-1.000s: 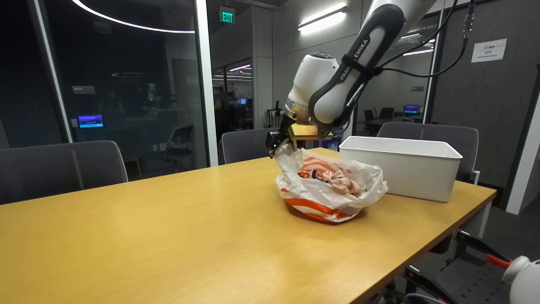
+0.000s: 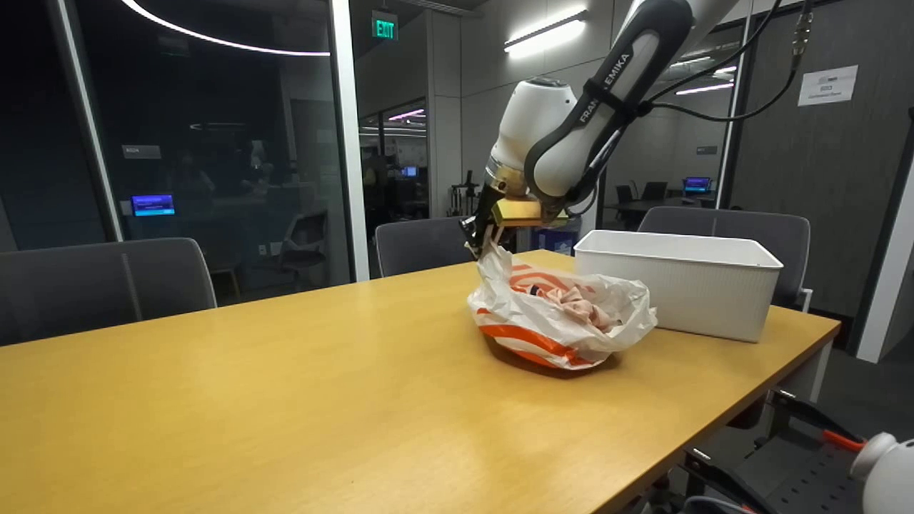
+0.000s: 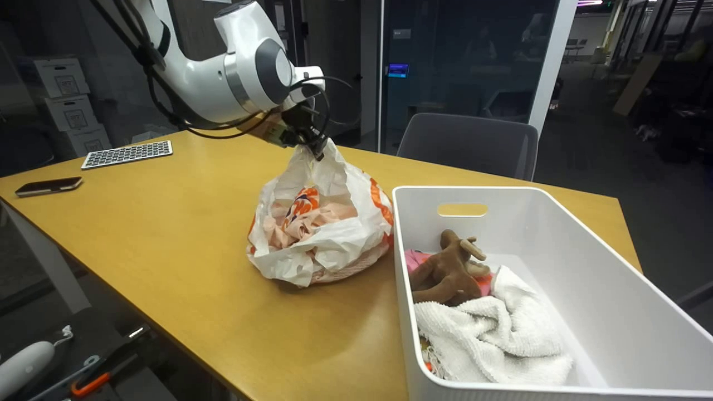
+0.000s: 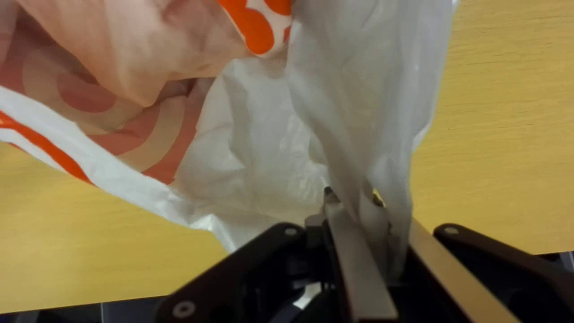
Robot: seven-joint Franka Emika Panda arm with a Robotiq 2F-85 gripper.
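A white plastic bag with orange stripes (image 2: 535,343) rests on the table, its mouth spread wide. Pink cloth (image 3: 321,220) and an orange-and-white patterned item (image 3: 304,203) lie inside it. My gripper (image 3: 317,148) is at the bag's rim, which is pulled up into a peak beneath it. In the wrist view the thin white plastic (image 4: 371,134) gathers to a fold between the fingers, and the gripper is shut on it. The folded plastic partly covers the fingertips.
Beside the bag stands a white bin (image 3: 568,220) holding a brown plush toy (image 3: 451,267) and a white towel (image 3: 501,327). A keyboard (image 3: 127,154) and a phone (image 3: 49,186) lie at the table's far side. Much of the table (image 2: 257,394) is bare.
My gripper has risen slightly and shifted a little right in exterior view 1. The bag's gripped rim has been drawn higher with it; the bag's base stays on the table.
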